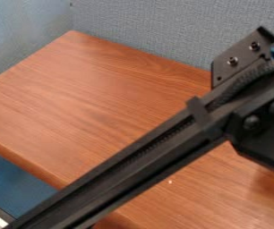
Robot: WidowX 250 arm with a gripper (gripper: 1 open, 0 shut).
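Note:
A black robot arm (140, 165) runs diagonally across the camera view, from the lower left to a bracket (253, 134) with bolts and a ribbed cable at the right. A bit of blue part shows at the right edge. The gripper's fingers cannot be made out in this view. The wooden tabletop (86, 89) under the arm carries no objects that I can see, apart from a tiny pale speck.
Grey-blue padded walls (146, 27) stand behind and left of the table. The left and back of the tabletop are clear. A blue surface (14, 183) lies below the table's front-left edge, with a small white item at the bottom-left corner.

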